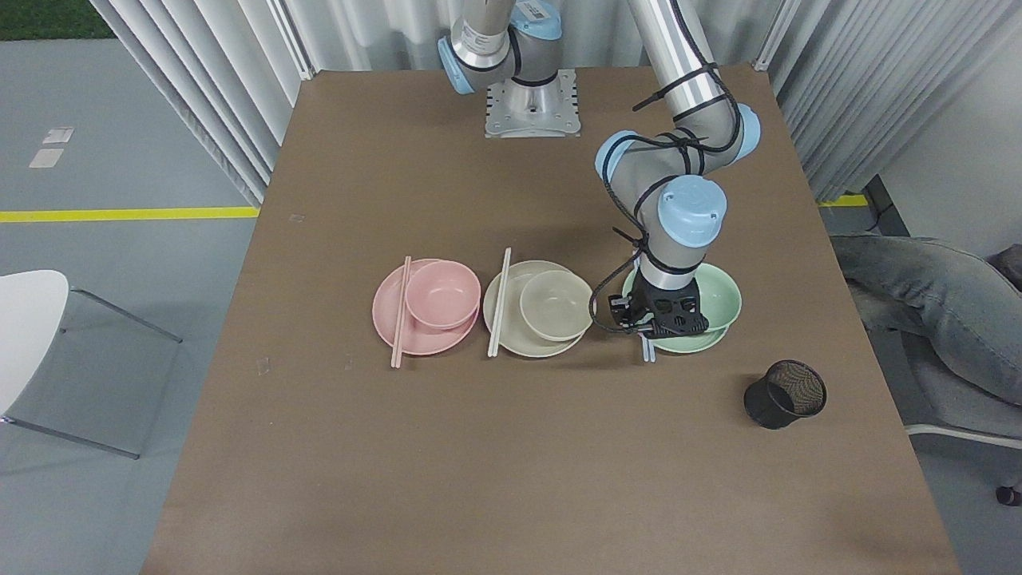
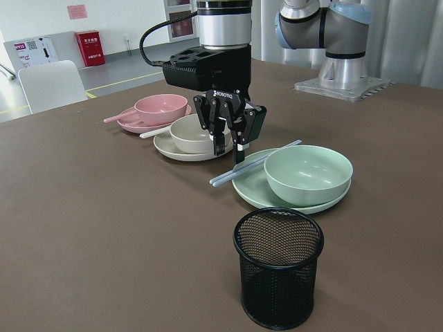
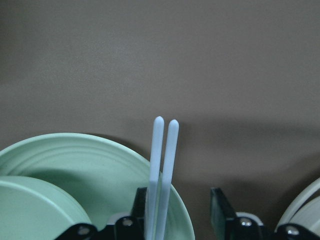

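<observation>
Pale blue chopsticks [image 3: 167, 170] lie on the rim of a green plate [image 2: 255, 187] beside a green bowl [image 2: 307, 166]. My gripper [image 2: 228, 153] is open above them; in the wrist view its fingertips [image 3: 218, 205] stand either side, the left one close by the chopsticks. Cream plate and bowl [image 1: 556, 305] with white chopsticks [image 1: 500, 302] sit to the left in the front view, then pink plate and bowl [image 1: 441, 293] with pink chopsticks [image 1: 400, 311].
A black mesh cup [image 1: 786, 393] stands toward the front right. My own arm [image 1: 532, 105] stands at the back. The front of the brown table [image 1: 536, 479] is otherwise clear.
</observation>
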